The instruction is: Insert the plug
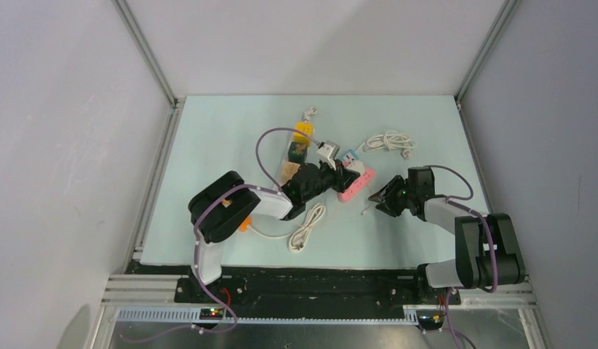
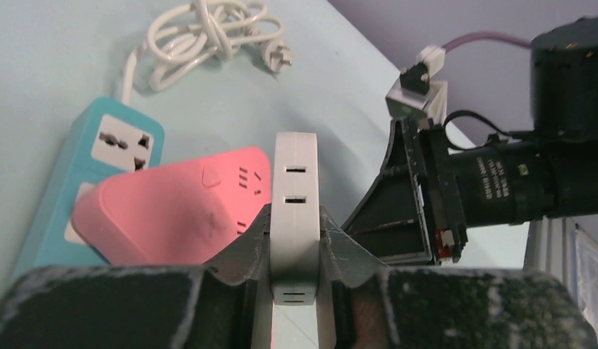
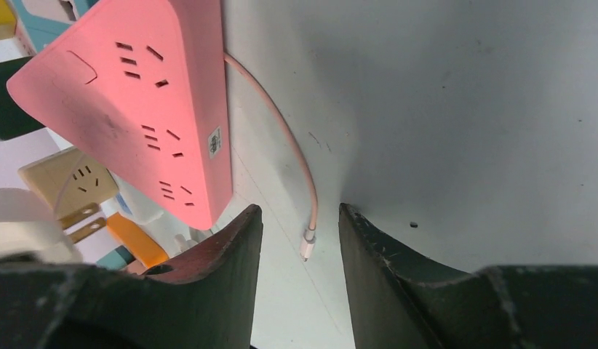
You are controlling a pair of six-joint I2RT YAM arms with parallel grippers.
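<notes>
In the left wrist view my left gripper is shut on a white charger block (image 2: 295,167), whose slotted face shows. From above, this charger (image 1: 356,168) is over or beside the pink power strip (image 1: 354,187); contact cannot be told. The pink strip (image 3: 114,94) fills the upper left of the right wrist view. A thin cable (image 3: 290,134) curves out from beside it, ending in a small pale plug (image 3: 308,246) low over the table. My right gripper stands around this end, its fingers (image 3: 241,243) apart and a gap visible on both sides of the plug.
A teal power strip (image 2: 127,138) lies behind the pink one. Coiled white cords rest at the back right (image 1: 389,141) and front (image 1: 306,228). A yellow socket block (image 1: 303,131) and a green one (image 1: 297,152) stand left. The table's right front is clear.
</notes>
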